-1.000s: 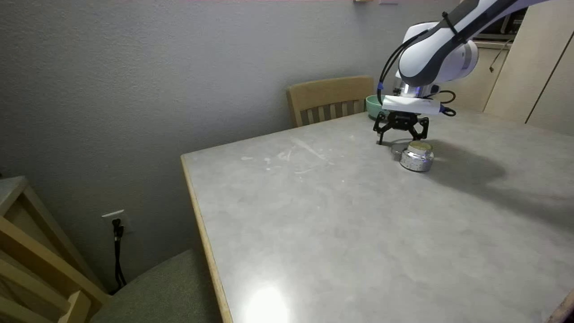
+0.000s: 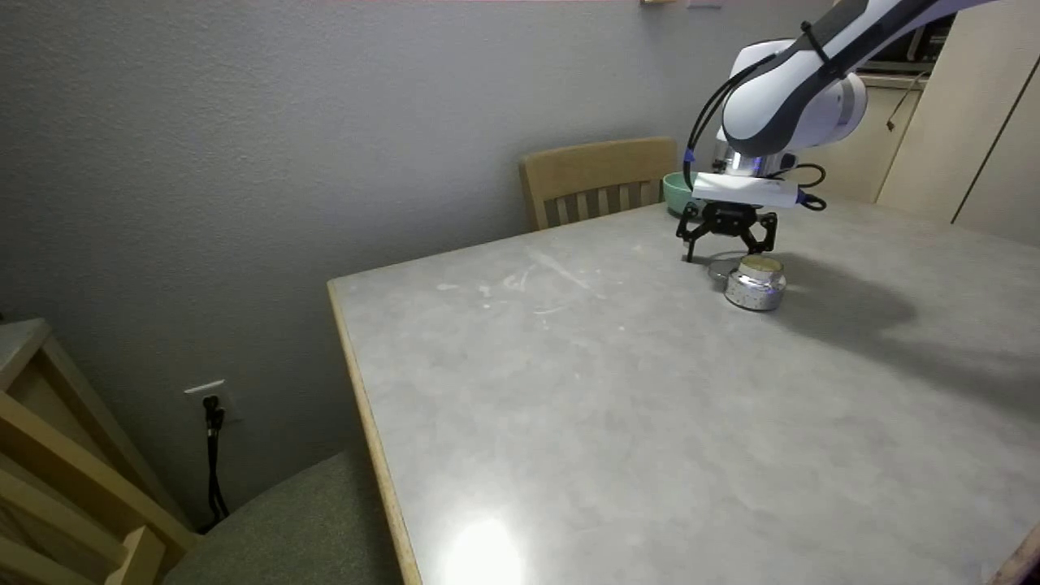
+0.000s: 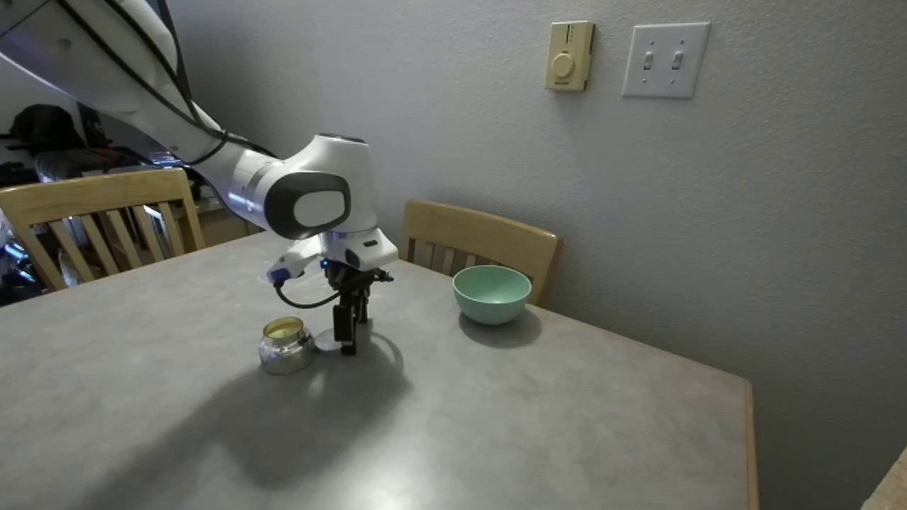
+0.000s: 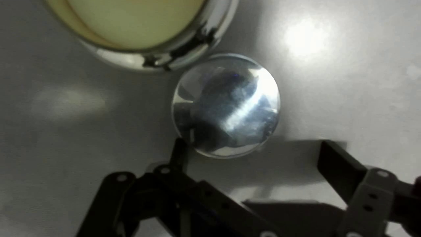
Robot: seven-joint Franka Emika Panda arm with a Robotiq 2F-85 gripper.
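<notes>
My gripper is open, pointing down close above the table, with nothing between its fingers. A round, shiny metal lid (image 4: pixel 227 106) lies flat on the table just ahead of the fingertips in the wrist view; its lower left edge lies close to the left fingertip. Whether they touch, I cannot tell. Right beside the lid stands a silver jar (image 3: pixel 286 347), upright and uncovered, with pale yellow filling inside. In the first exterior view the jar (image 2: pixel 756 283) stands in front of my gripper (image 2: pixel 727 255).
A green bowl (image 3: pixel 492 294) sits near the table's wall-side edge, apart from the gripper. Wooden chairs (image 3: pixel 485 242) stand along the table. Much of the grey tabletop (image 2: pixel 585 390) is bare.
</notes>
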